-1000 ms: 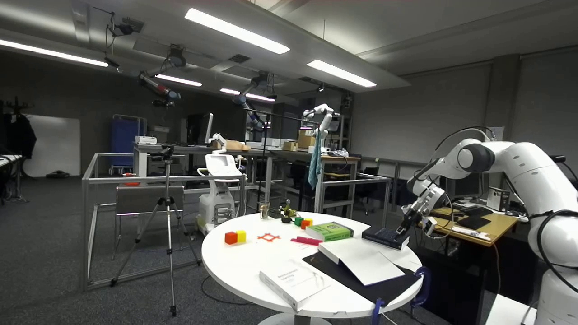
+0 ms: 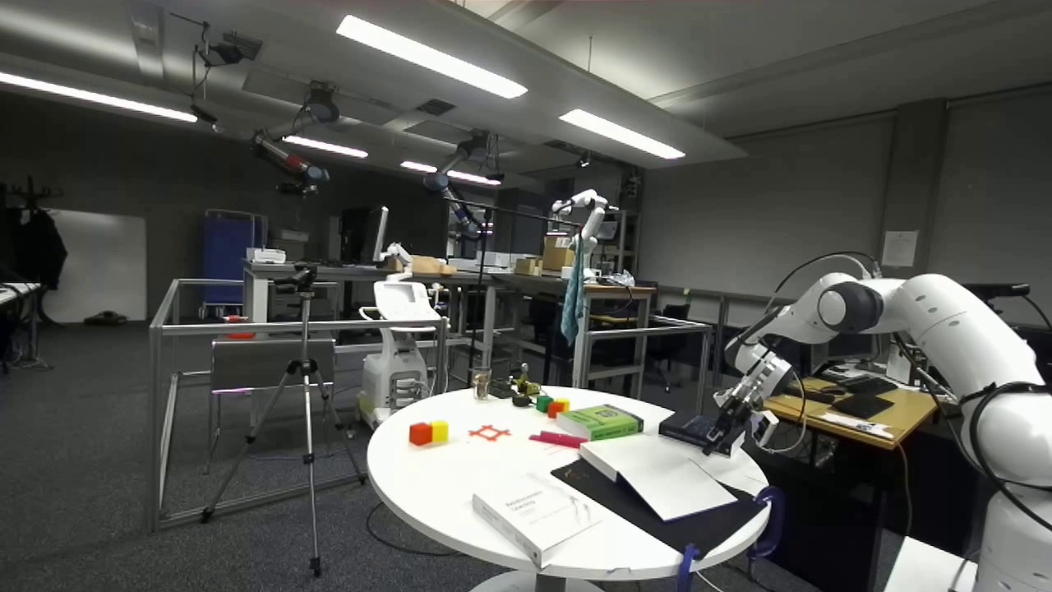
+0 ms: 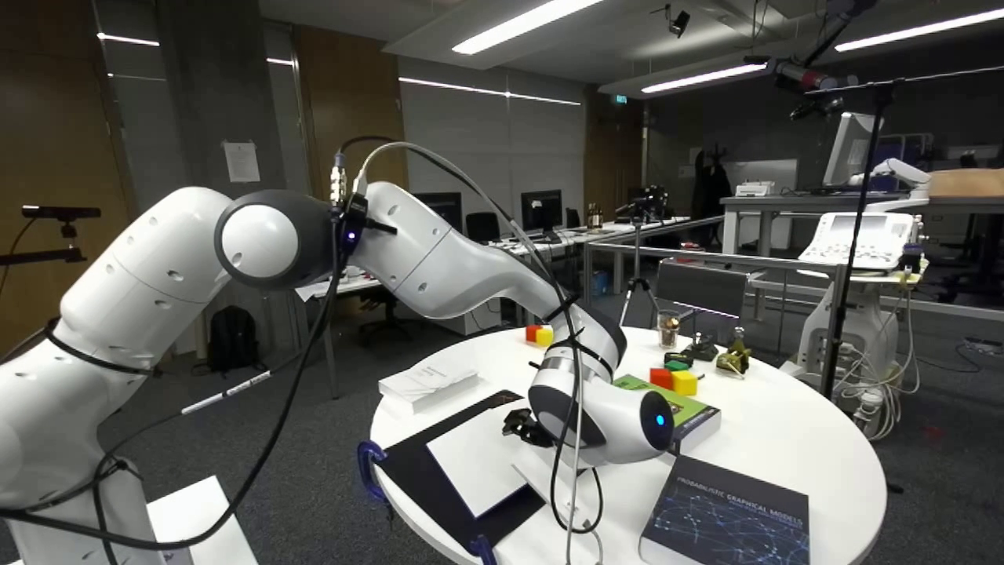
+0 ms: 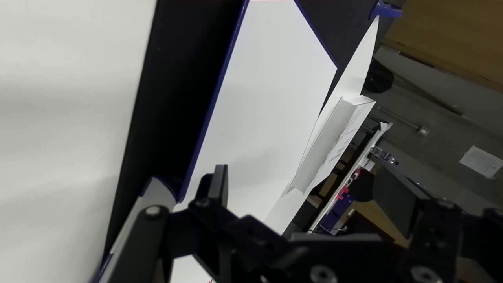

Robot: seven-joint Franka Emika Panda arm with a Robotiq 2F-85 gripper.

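My gripper (image 2: 712, 446) hangs low over the table's right side, near the dark blue book (image 2: 696, 427) and a white-paged book (image 2: 613, 455). That book's cover (image 2: 680, 490) is spread out on a black mat (image 2: 621, 508). In exterior view 2 the gripper (image 3: 513, 425) is beside the open cover (image 3: 475, 460), partly behind the wrist. Close up, the white inner cover (image 4: 268, 94) with its blue edge stretches beyond the dark fingers (image 4: 217, 184). No object shows clearly between them; how far apart they stand is unclear.
A green book (image 2: 599, 423), a white book (image 2: 537, 513), pink bars (image 2: 557, 439) and coloured blocks (image 2: 428, 432) lie around the round table (image 2: 434, 493). Blue clamps (image 2: 772, 523) grip its edge. The table's front left holds a thick white book.
In exterior view 1 the arm and gripper have moved a little left and lower, from over the dark blue book's right end toward its near side. The books look unmoved.
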